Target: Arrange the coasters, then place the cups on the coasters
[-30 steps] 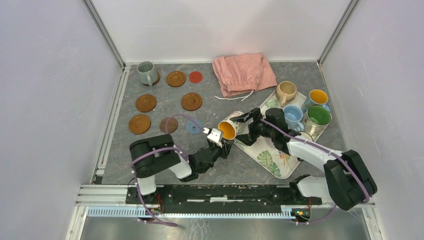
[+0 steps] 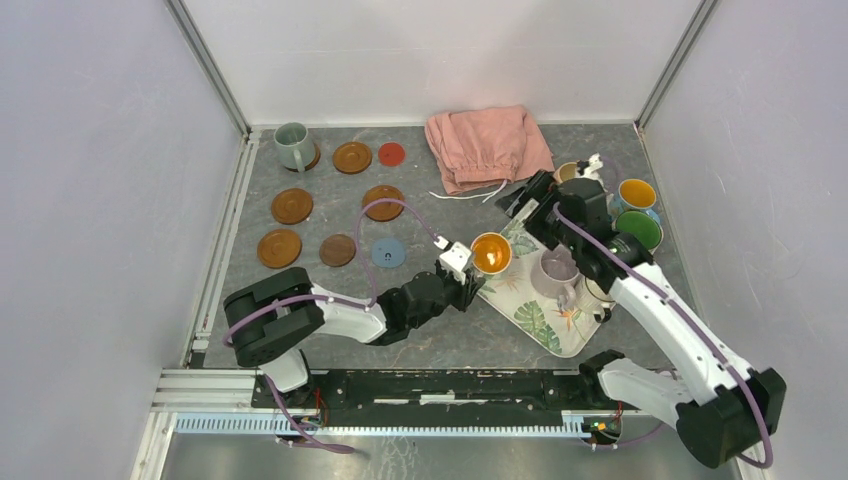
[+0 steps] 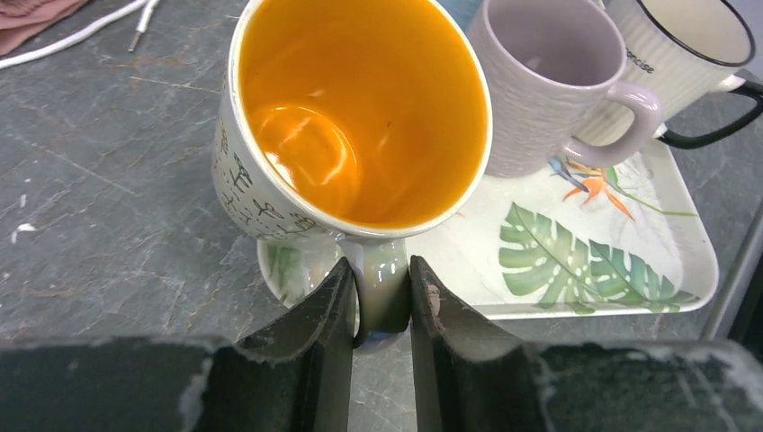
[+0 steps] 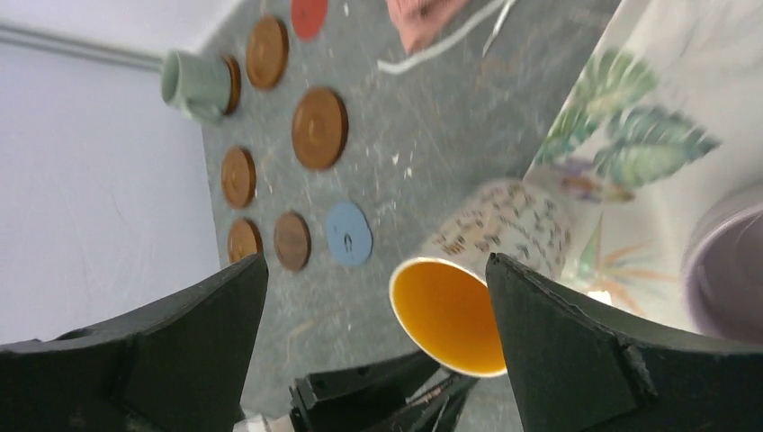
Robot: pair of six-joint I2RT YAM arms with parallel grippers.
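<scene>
A white cup [image 2: 491, 254] with an orange inside and dark lettering hangs by its handle from my left gripper, which is shut on that handle. In the left wrist view the cup [image 3: 301, 211] tilts, its mouth toward the camera, over the tray's corner. My right gripper [image 2: 527, 208] stands open, above and to the right of the cup and apart from it. The right wrist view shows the cup [image 4: 504, 229] beyond the open fingers. Coasters lie on the left: brown ones [image 2: 383, 202], a red one [image 2: 391, 154] and a blue one [image 2: 388, 252].
A leaf-patterned tray [image 2: 560, 340] bears several cups, including a lilac cup [image 2: 553, 275]; a green cup [image 2: 640, 230] is partly behind the right arm. A grey-green mug [image 2: 295, 146] rests on a coaster at back left. Pink cloth [image 2: 489, 148] lies at the back.
My right gripper has let go of the cup and drawn up and away from it. The left gripper has shifted right with the cup, which has turned its mouth more upward.
</scene>
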